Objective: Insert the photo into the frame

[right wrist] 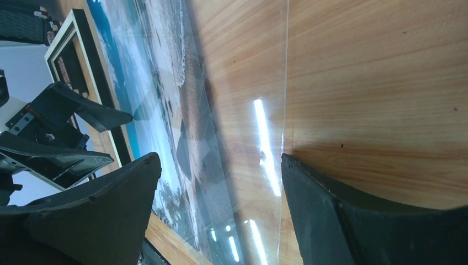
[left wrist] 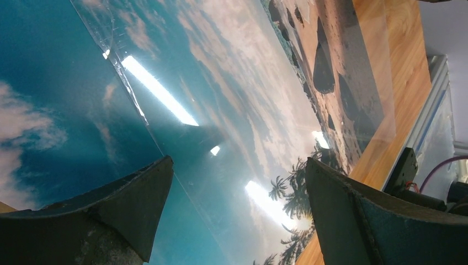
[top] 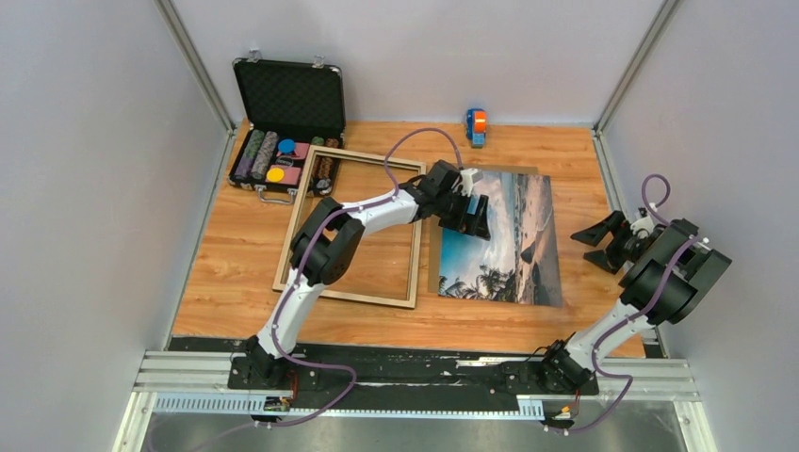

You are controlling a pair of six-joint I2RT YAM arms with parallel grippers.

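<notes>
The beach photo (top: 490, 245) lies flat on a brown backing board (top: 509, 170), right of the empty wooden frame (top: 415, 240). A clear sheet (right wrist: 251, 127) covers the photo and reaches past its edge in the right wrist view, its rim near one fingertip (right wrist: 295, 168). My left gripper (top: 487, 217) stands over the photo's left part, open; between its fingers the left wrist view shows the glossy sheet (left wrist: 226, 138) and sky, nothing held. Right of the photo, my right gripper (top: 579, 247) is low over bare wood, fingers apart. Whether the fingers touch the sheet, I cannot tell.
An open black case (top: 290, 104) with poker chips stands at the back left, against the frame's corner. A blue and orange tape dispenser (top: 477, 127) sits at the back. Bare table (top: 589, 188) lies right of the photo.
</notes>
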